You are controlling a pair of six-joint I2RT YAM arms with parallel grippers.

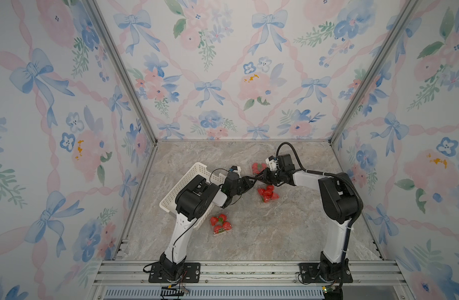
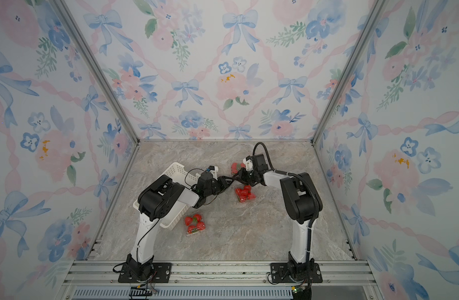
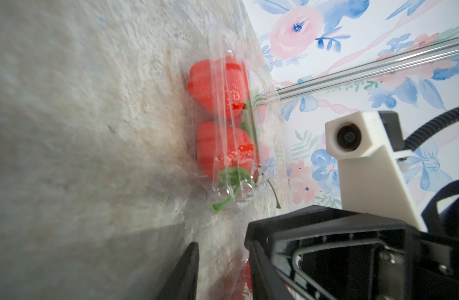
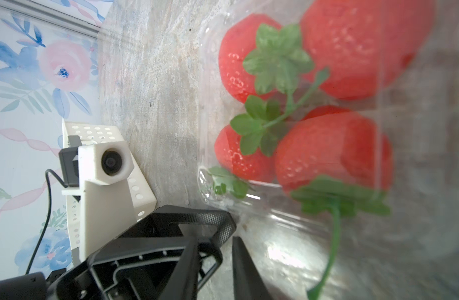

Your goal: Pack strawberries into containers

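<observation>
Three clear containers with red strawberries lie on the table: a rear container (image 1: 258, 167), a middle container (image 1: 268, 194) and a front-left container (image 1: 220, 224). My two grippers meet tip to tip, or nearly so, between the rear and middle ones. In the left wrist view my left gripper has its fingers apart, nothing visible between them. A clear pack of strawberries (image 3: 224, 142) shows beyond it. My right gripper also has a gap between its fingers, empty as far as I see. Beside it is a clear box with strawberries (image 4: 334, 155).
A white perforated basket (image 1: 187, 177) stands at the left, partly hidden by the left arm (image 1: 192, 200). Free table (image 1: 289, 230) lies to the front right. The grippers are very close to each other.
</observation>
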